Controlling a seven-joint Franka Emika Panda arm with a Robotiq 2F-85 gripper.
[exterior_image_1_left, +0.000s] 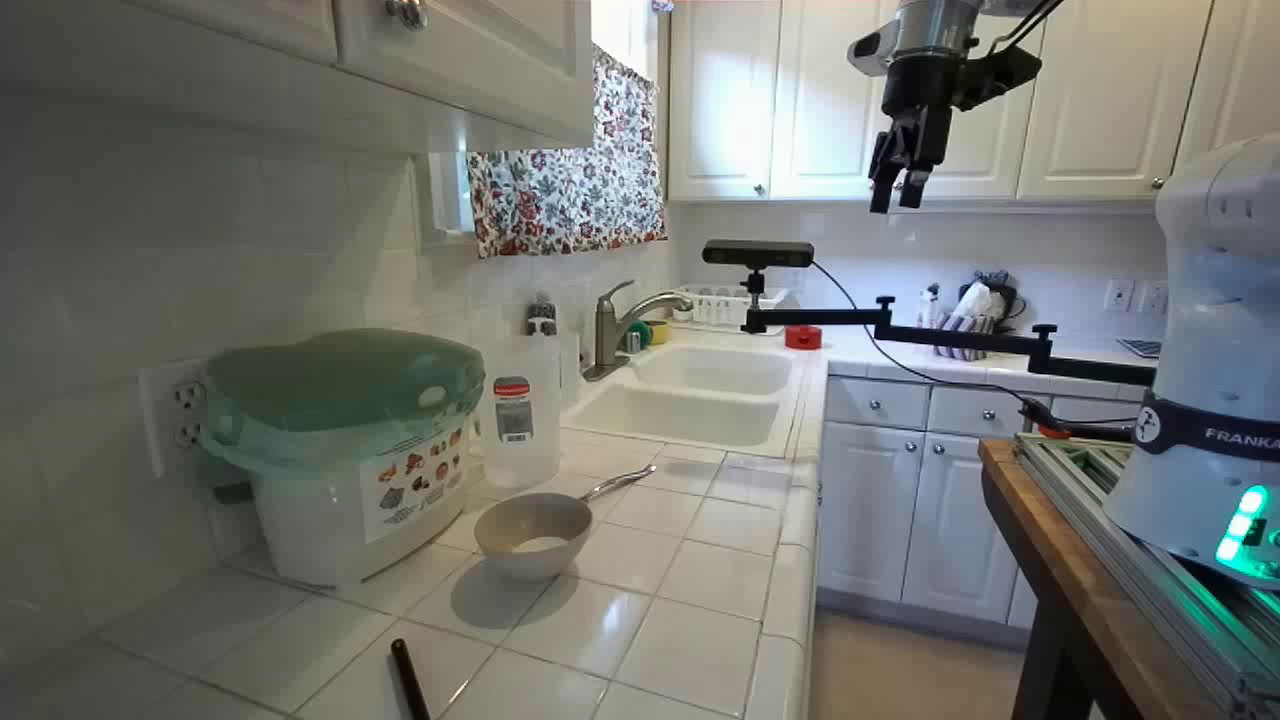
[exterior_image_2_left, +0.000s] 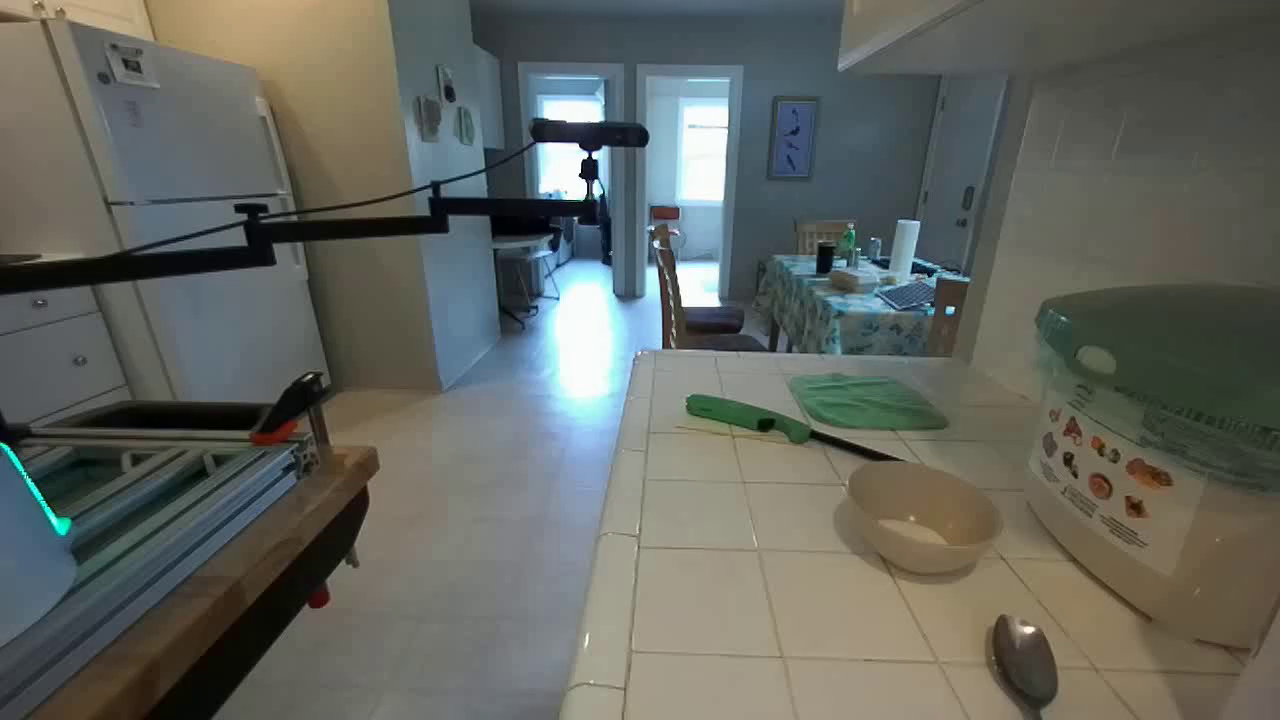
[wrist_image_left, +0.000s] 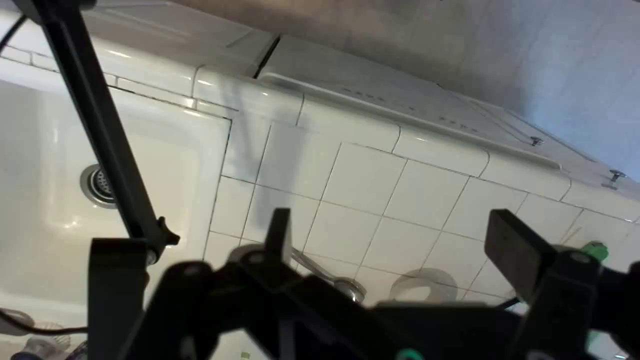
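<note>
High over the counter, my gripper (exterior_image_1_left: 897, 198) points downward, with nothing between its parted fingers. In the wrist view the gripper shows a wide gap between its black fingertips. Below it on the tiles lies a metal spoon (wrist_image_left: 348, 290), its handle toward the sink. A beige bowl (exterior_image_1_left: 534, 546) sits upright on the counter, apart from the spoon (exterior_image_2_left: 1023, 660) in exterior view 2. Beyond the bowl (exterior_image_2_left: 924, 516) in that view are a green-handled tool (exterior_image_2_left: 750, 418) with a dark shaft and a flat green cloth (exterior_image_2_left: 870, 402). The gripper's own body hides much of the lower wrist view.
Against the wall stands a large bin with a green lid (exterior_image_1_left: 348, 384), beside a clear bottle (exterior_image_1_left: 522, 420). The double sink (exterior_image_1_left: 684, 414) lies farther along. A black camera arm (exterior_image_1_left: 828, 318) reaches across near the sink. Bare tiles line the counter's front edge.
</note>
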